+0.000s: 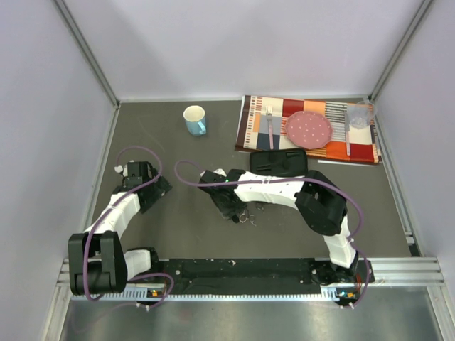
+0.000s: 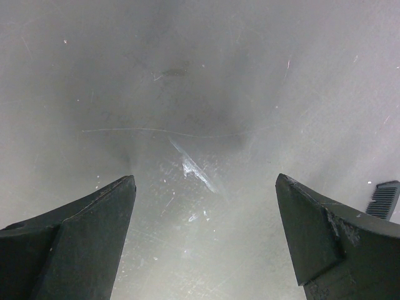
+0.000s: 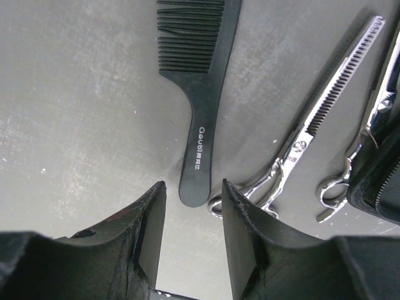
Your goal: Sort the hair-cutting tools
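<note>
Beneath my right gripper the black comb (image 3: pixel 205 112) lies flat on the table, its handle end showing between the open fingers without being gripped. Beside that handle are thinning scissors (image 3: pixel 302 142), whose finger rings appear close to my right fingertip. A second pair of scissors (image 3: pixel 351 159) lies farther right, partly hidden by a black zipped case (image 3: pixel 380 178). From above, the open black case (image 1: pixel 278 163) sits behind my right arm. On the left side, my left gripper stands open over bare table; a black toothed piece (image 2: pixel 384 200) peeks in at the right edge.
A blue mug (image 1: pixel 195 121) stands at the back. The back right holds a patterned placemat (image 1: pixel 259 117) with a fork (image 1: pixel 269 128), a pink plate (image 1: pixel 308 129), a knife (image 1: pixel 347 135) and a clear cup (image 1: pixel 360 115). Between the two arms the table is clear.
</note>
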